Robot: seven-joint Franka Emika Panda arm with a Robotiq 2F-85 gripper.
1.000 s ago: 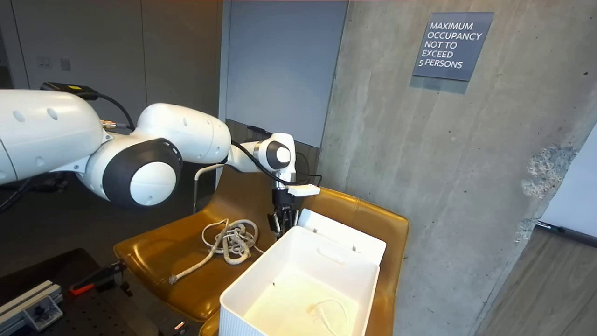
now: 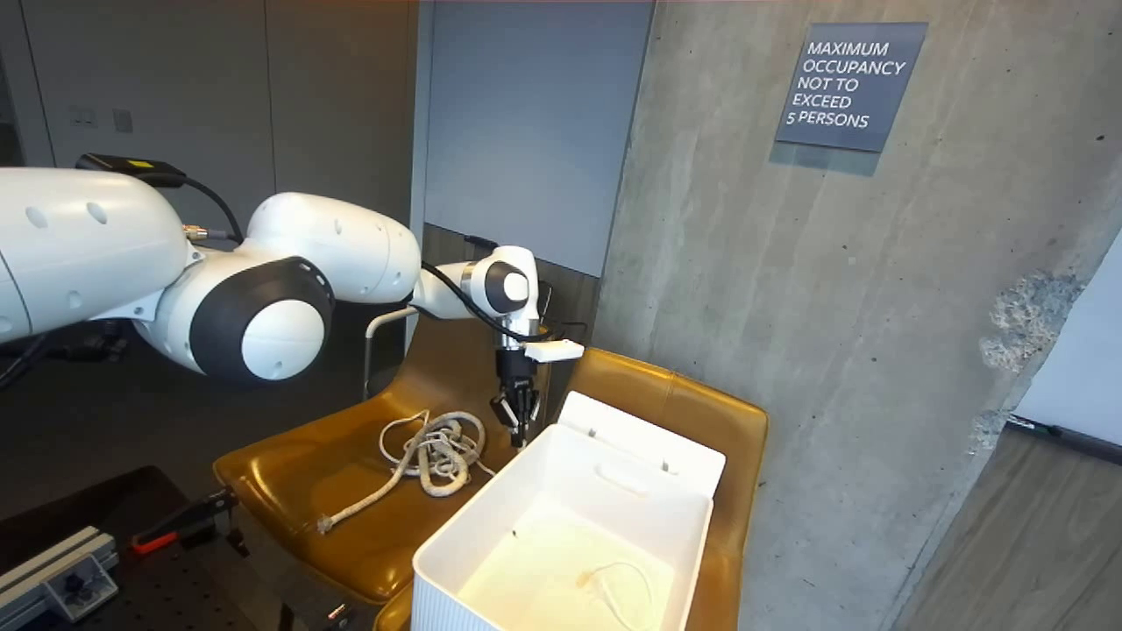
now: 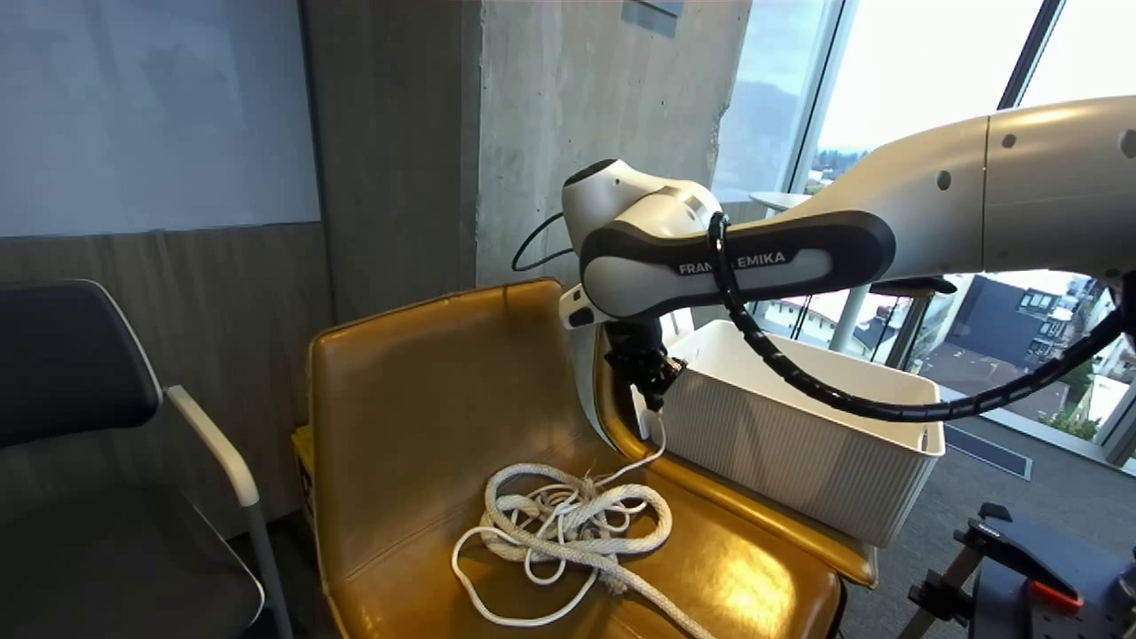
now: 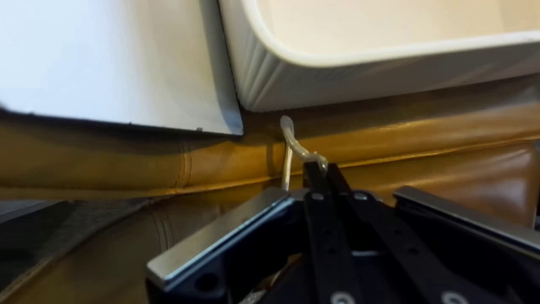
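Shut on a thin part of the white rope, my gripper hangs over the chair beside the box's outer corner. A short bent piece of the rope (image 4: 298,147) sticks out past its fingertips in the wrist view. Most of the rope (image 3: 575,522) lies in a loose coil on the brown chair seat, and one thin strand runs from it up to the gripper (image 3: 656,399). In exterior view 1 the coiled rope (image 2: 442,452) sits to the left of the gripper (image 2: 518,436). To the right stands the open white box (image 2: 563,526).
A white flap or panel (image 2: 642,442) adjoins the box's back end. Inside the box lies a thin pale strand (image 2: 621,584). Behind are the chair backrests (image 3: 447,394) and a concrete wall (image 2: 820,315). A dark table with a red-handled clamp (image 2: 179,526) is at front left.
In exterior view 1 the arm and gripper have shifted slightly left, away from the box's back corner. The rope coil and the box look unmoved.
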